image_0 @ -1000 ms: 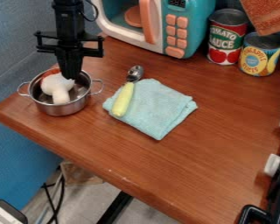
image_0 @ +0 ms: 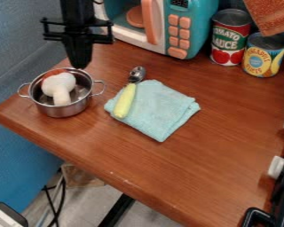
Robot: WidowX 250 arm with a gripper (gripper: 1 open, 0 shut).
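Note:
My gripper (image_0: 78, 62), black, hangs above the back of a small steel pot (image_0: 68, 104) at the table's left. Inside the pot a white mushroom-shaped object (image_0: 59, 82) rests, with something red partly behind it. The fingertips are clear of the white object; how far they are parted is hard to tell. A light blue cloth (image_0: 163, 113) lies to the right, with a yellow-handled spoon (image_0: 125, 101) on it.
A toy microwave (image_0: 180, 27) stands at the back, with a tomato sauce can (image_0: 229, 40) and another can (image_0: 264, 59) to its right. A black appliance (image_0: 265, 217) is at the right edge. The front right of the table is clear.
My gripper has risen out of the pot, leaving the white object inside it.

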